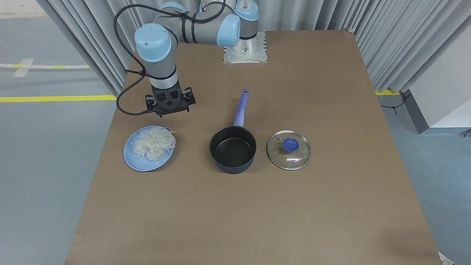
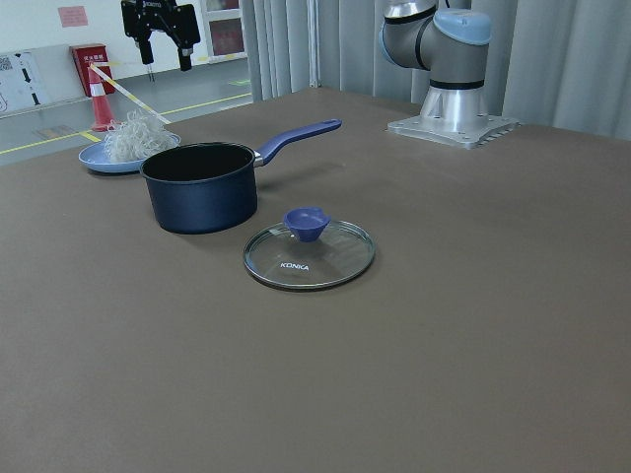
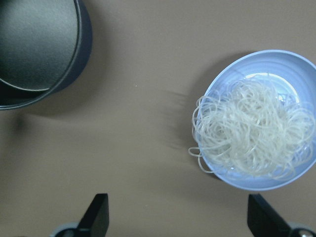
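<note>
A blue plate [image 1: 131, 155] heaped with pale noodles [image 1: 154, 142] sits left of a dark saucepan [image 1: 232, 151] with a purple handle [image 1: 241, 106]. The round glass lid [image 1: 280, 154] with a blue knob [image 1: 290, 144] lies flat right of the pan. My gripper hangs above the table, behind the plate in the front view; in the wrist view its two black fingers stand wide apart with bare table between them, the noodles [image 3: 252, 128] and pan [image 3: 37, 44] beyond them.
The brown table [image 1: 247, 212] is clear in front and on the right. The arm's base [image 1: 245, 55] stands at the back edge, with grey curtains behind it.
</note>
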